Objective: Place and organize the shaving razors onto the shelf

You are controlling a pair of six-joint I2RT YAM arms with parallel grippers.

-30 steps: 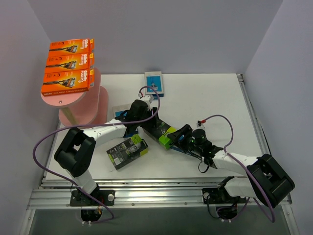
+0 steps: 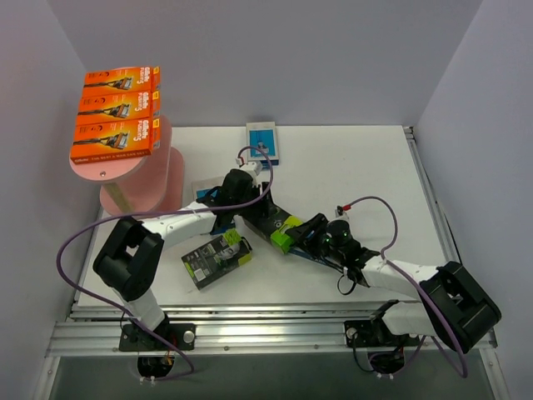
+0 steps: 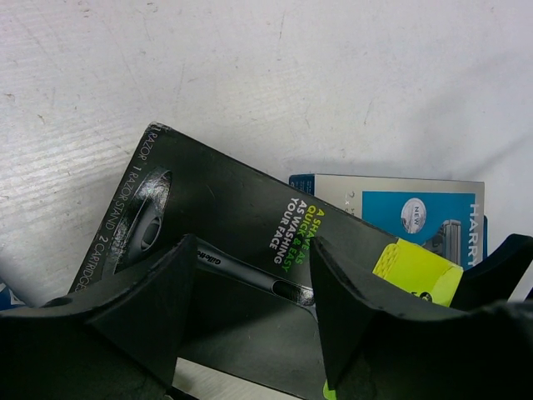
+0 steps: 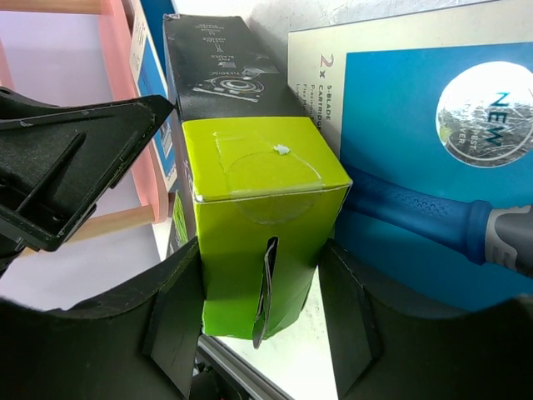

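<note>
A black razor box with a lime-green end (image 2: pixel 283 237) lies slanted near the table's middle. My right gripper is shut on that green end, a finger on either side. Over the same box's black face (image 3: pixel 241 192), my left gripper stands open, its fingers apart above the printed razor. Another black-and-green box (image 2: pixel 216 260) lies to the left of it. A blue HARRY'S box (image 4: pixel 416 100) rests beside the held box, partly under it. Three orange Gillette boxes (image 2: pixel 112 108) sit side by side on the top tier of the pink shelf (image 2: pixel 173 179).
One blue-and-white box (image 2: pixel 262 140) lies at the table's back edge, and another (image 2: pixel 202 185) is partly behind the left arm. Both arms are close together over the middle. The table's back right is bare.
The arms look almost still from above.
</note>
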